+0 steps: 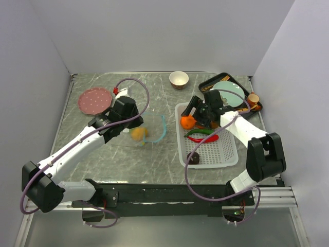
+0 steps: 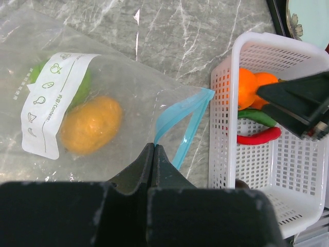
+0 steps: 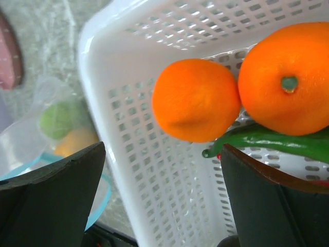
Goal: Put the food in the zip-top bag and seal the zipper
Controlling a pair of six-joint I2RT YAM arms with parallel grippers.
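The clear zip bag (image 2: 139,77) with blue zipper (image 2: 190,118) lies mid-table, holding a yellow item (image 2: 90,126) and a green one (image 2: 77,87) behind its label. My left gripper is shut at the bag's opening; whether film is between its fingers is unclear. My right gripper is open over the white basket (image 2: 222,128), just near an orange fruit (image 3: 193,100). Another orange fruit (image 3: 285,77), a green pepper (image 3: 277,141), a red pepper (image 2: 259,136) and a dark item (image 1: 193,158) are also in the basket.
A dark tray (image 1: 208,83) with a pale plate (image 1: 227,90) and orange cup sits back right. A bowl (image 1: 179,78) stands at the back, a pink plate (image 1: 94,100) at the left. The front middle table is mostly clear.
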